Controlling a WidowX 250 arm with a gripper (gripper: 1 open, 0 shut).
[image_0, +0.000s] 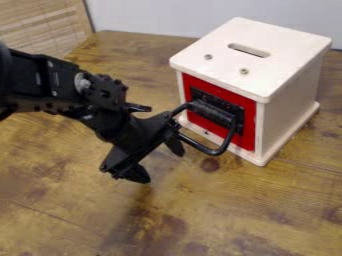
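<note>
A white wooden box (281, 110) with a red front panel (250, 135) stands at the upper right. A black U-shaped handle (218, 150) sticks out from that panel toward the lower left. My black gripper (156, 161) points down and forward just left of the handle, low over the table, its fingers apart. I see nothing between the fingers; whether its body touches the handle I cannot tell.
The wooden table (214, 220) is clear in front and to the right. A light slatted board (40, 22) stands at the back left.
</note>
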